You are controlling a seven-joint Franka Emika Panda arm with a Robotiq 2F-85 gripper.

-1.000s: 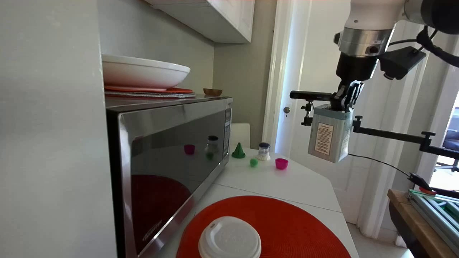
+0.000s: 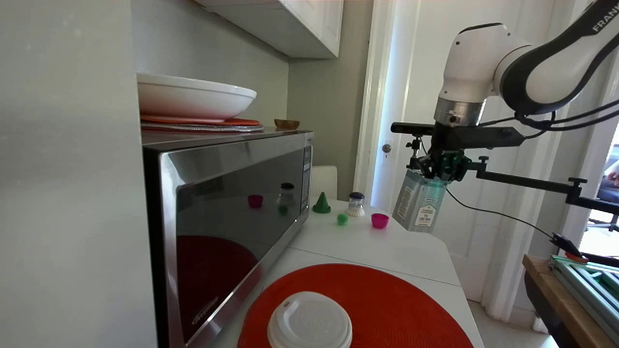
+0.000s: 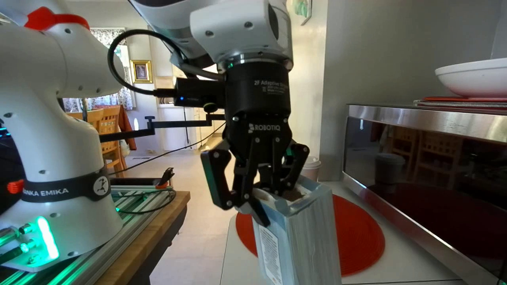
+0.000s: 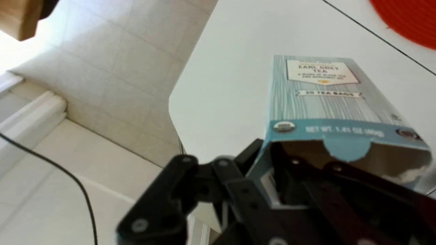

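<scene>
A pale blue Earl Grey tea box point(image 4: 323, 106), its top open, hangs tilted from my gripper point(image 3: 269, 199). The fingers are closed on one wall of the box, one finger point(image 3: 259, 213) outside it and the other partly hidden inside the opening. In exterior view 1 the box point(image 2: 419, 200) is over the far right edge of the white table point(image 2: 400, 249), with the gripper point(image 2: 442, 168) above it. How far its base is from the tabletop cannot be told.
On the table's far end stand a pink cup point(image 2: 379, 220), a green ball point(image 2: 342, 219), a green cone point(image 2: 321, 204) and a dark-topped brush point(image 2: 355, 206). A microwave point(image 2: 243, 191) borders the left. A lidded cup point(image 2: 310, 322) sits on the red mat point(image 2: 394, 307).
In exterior view 1 the gripper and box have shifted left and a little lower. The wrist and box have turned, so another box face shows, and the box leans more.
</scene>
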